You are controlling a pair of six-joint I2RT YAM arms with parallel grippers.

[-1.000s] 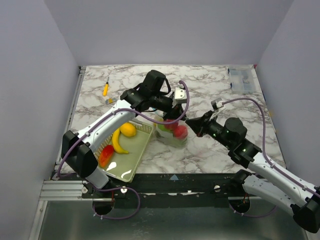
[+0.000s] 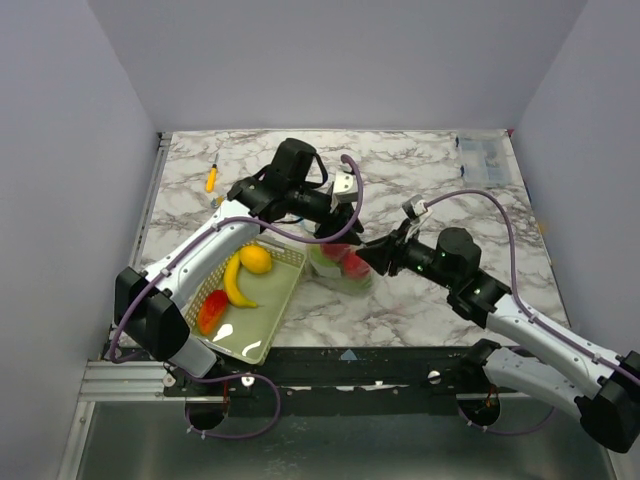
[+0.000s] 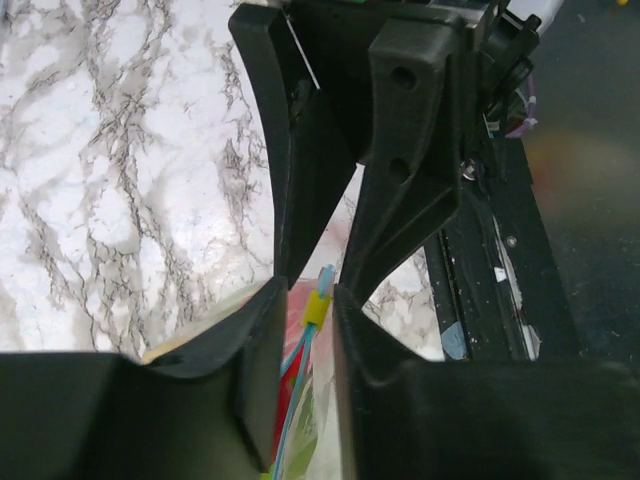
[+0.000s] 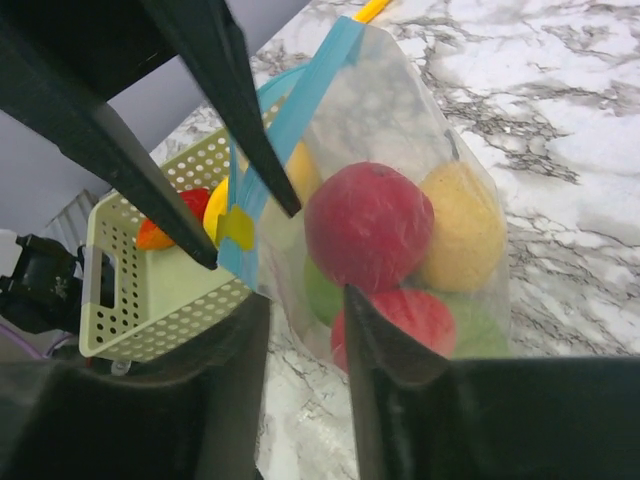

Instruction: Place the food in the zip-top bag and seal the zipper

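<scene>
The clear zip bag lies on the marble table with red, yellow and green food inside. Its blue zipper strip runs along the mouth, with a yellow slider near one end. My left gripper is over the mouth, its fingers part open on either side of the strip by the slider. At the bag's near right side, my right gripper is part open. In the right wrist view, the bag's edge shows between its fingertips, with bare table below it.
A green basket at the left holds a banana, a lemon and a red pepper. A clear container stands at the back right, and a yellow-handled tool lies at the back left.
My left gripper has moved left along the bag's mouth. My right gripper came left and closer to the bag.
</scene>
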